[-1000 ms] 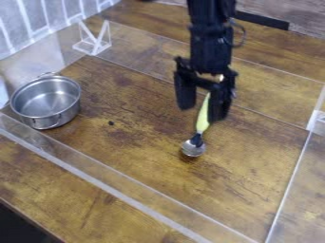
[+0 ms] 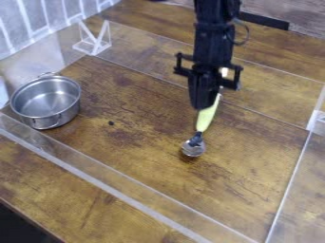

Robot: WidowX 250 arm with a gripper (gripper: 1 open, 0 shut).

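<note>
My gripper (image 2: 202, 100) hangs in the upper middle, blurred and shut, with nothing visible between its fingers. Just below and to its right a ladle lies on the wooden table, its pale yellow-green handle (image 2: 207, 116) pointing away and its metal head (image 2: 193, 147) toward the front. The handle's far end is partly hidden behind the gripper; whether they touch I cannot tell. A steel pot (image 2: 46, 101) stands at the left.
The wooden table (image 2: 127, 171) is clear across the front. A clear plastic stand (image 2: 93, 38) stands at the back left. Clear panels border the right and back.
The arm has risen a little and moved slightly right, uncovering more of the ladle's handle. The ladle's head looks slightly shifted or turned; the pot has not moved.
</note>
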